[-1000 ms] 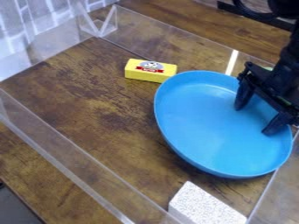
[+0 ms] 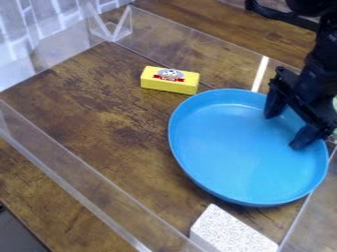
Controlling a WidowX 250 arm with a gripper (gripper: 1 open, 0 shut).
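Observation:
My black gripper (image 2: 293, 110) reaches in from the right edge, its fingers spread open over the right rim of a large blue plastic tray (image 2: 237, 153), one finger low near the rim's back part and the other further right. Whether it touches the tray is hard to tell.
A yellow box (image 2: 170, 80) with a label lies behind the tray at the upper middle. A white speckled block (image 2: 232, 230) sits at the front. Clear plastic walls border the wooden surface (image 2: 93, 128), which is bare on the left.
The blue tray has shifted slightly left and down, its back rim now lower. My gripper has moved a little with it.

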